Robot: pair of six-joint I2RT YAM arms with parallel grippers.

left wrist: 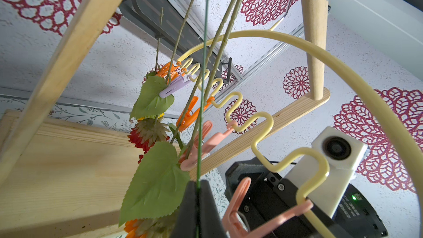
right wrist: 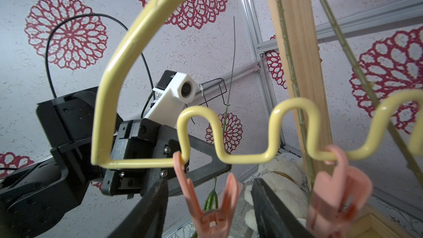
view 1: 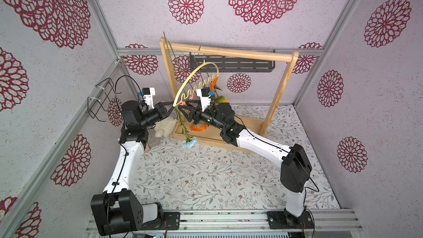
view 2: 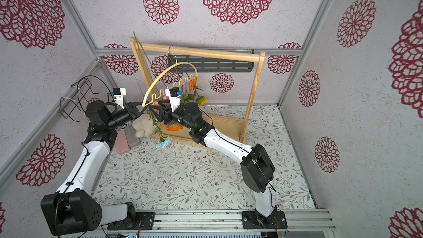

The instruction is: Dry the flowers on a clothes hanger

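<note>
The yellow hanger (view 1: 190,75) hangs from the wooden rack (view 1: 246,54) with orange (left wrist: 188,114), lilac (left wrist: 174,86) and pink clips; several flowers hang from it upside down. My left gripper is shut on a thin green stem (left wrist: 199,158) near the hanger's left end; a light blue flower (view 1: 189,142) hangs below. My right gripper is part open, its fingers either side of the pink end clip (right wrist: 210,220). This clip hooks on the hanger's lowest bar, its prongs upward. Whether the fingers touch it I cannot tell.
A wooden tray (view 1: 246,127) forms the rack's base. A white plush toy (view 2: 141,127) sits left of it, near a pink object (view 2: 122,143). A wire basket (view 1: 99,101) is on the left wall. The front floor is clear.
</note>
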